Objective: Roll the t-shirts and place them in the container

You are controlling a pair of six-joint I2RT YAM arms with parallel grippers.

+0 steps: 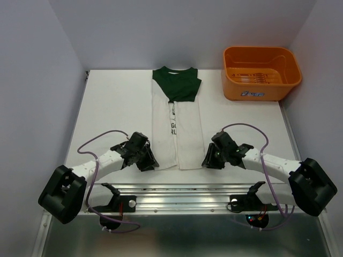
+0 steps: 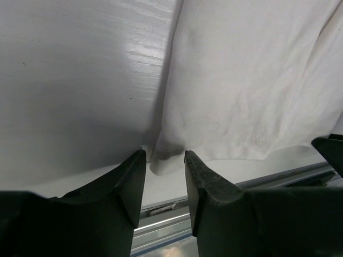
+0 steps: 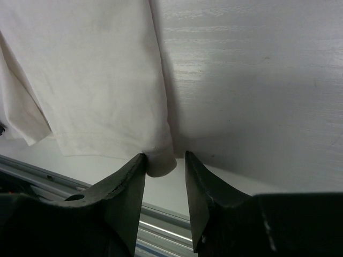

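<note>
A T-shirt [image 1: 189,136] with a green collar and white body lies flat on the white table, its sides folded lengthwise over printed lettering. My left gripper [image 1: 153,166] is at the hem's left corner; in the left wrist view its part-open fingertips [image 2: 192,163] straddle the folded white edge [image 2: 177,107]. My right gripper [image 1: 207,166] is at the hem's right corner; in the right wrist view the white corner [image 3: 161,163] sits between its part-open fingers.
An orange bin [image 1: 252,93] stands at the back right. The table [image 1: 112,96] is bare on both sides of the shirt. A metal rail [image 1: 177,190] runs along the front edge, and walls surround the table.
</note>
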